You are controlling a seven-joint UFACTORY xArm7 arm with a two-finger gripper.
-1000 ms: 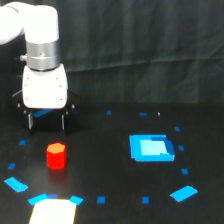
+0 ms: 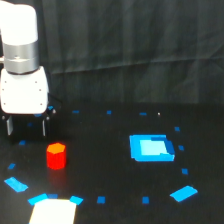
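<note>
My white gripper (image 2: 27, 127) hangs at the left of the camera view, its dark fingers (image 2: 44, 127) apart with nothing visible between them. A red block (image 2: 56, 156) with a six-sided top rests on the dark table, nearer the camera than the gripper and slightly to its right. Right of the middle lies a blue square piece (image 2: 136, 154) with a pale blue centre. Whether it is a tray or flat is hard to tell.
Small blue marks and light-blue strips (image 2: 183, 193) dot the black table. At the bottom left a bright cream shape (image 2: 52, 212) is cut off by the frame's edge. Bare table separates the red block from the blue square; a dark curtain (image 2: 140, 50) hangs behind.
My gripper has shifted left and a little lower, with its fingers still apart. The red block and the blue square stay where they were.
</note>
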